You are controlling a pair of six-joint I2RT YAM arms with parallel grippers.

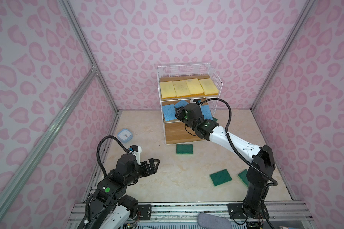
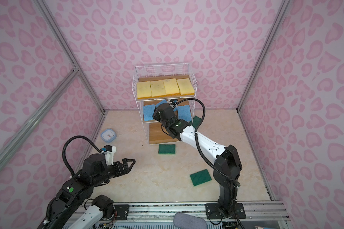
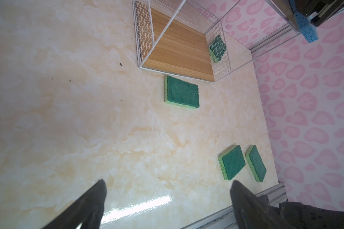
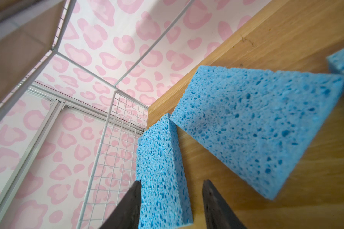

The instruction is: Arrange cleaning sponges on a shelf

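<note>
A wire shelf holds yellow sponges [image 1: 168, 89] on top and blue sponges [image 1: 169, 112] on its middle tier. My right gripper is at that middle tier, part open, low in its wrist view, beside an upright-edged blue sponge [image 4: 156, 160]; another blue sponge [image 4: 248, 118] lies angled to its right. Whether anything is between the fingers is unclear. My left gripper [image 1: 151, 167] stands open over the front left floor. Green sponges [image 3: 181, 91] lie on the floor.
The bottom tier [image 3: 179, 45] is bare wood. A small blue-rimmed clock [image 1: 125, 135] lies at left. The floor's middle is mostly clear.
</note>
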